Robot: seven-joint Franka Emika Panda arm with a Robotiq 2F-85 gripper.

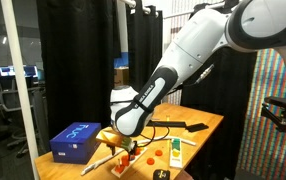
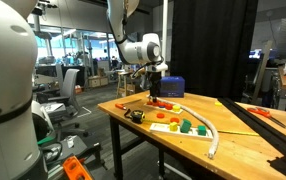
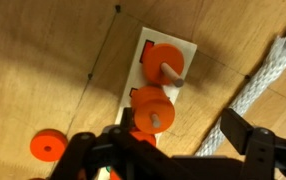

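Note:
A pale board point(image 3: 135, 78) with upright pegs lies below my gripper in the wrist view. One peg point(image 3: 171, 74) rises through an orange disc point(image 3: 162, 58). Closer to the fingers, a taller orange piece point(image 3: 153, 108) surrounds another peg's tip. My gripper is open, its dark fingers spread to either side; the orange piece shows nearer the left one. From these frames I cannot tell whether they touch. More red-orange shows below it, partly covered by the left finger. A separate red disc point(image 3: 49, 145) lies flat on the table to the left.
A pale rope point(image 3: 263, 77) runs along the right of the wrist view. The blue box point(image 1: 75, 143) stands on the table near the arm. Several green blocks point(image 2: 187, 127) sit in front. The table's right part point(image 2: 258, 148) has bare room.

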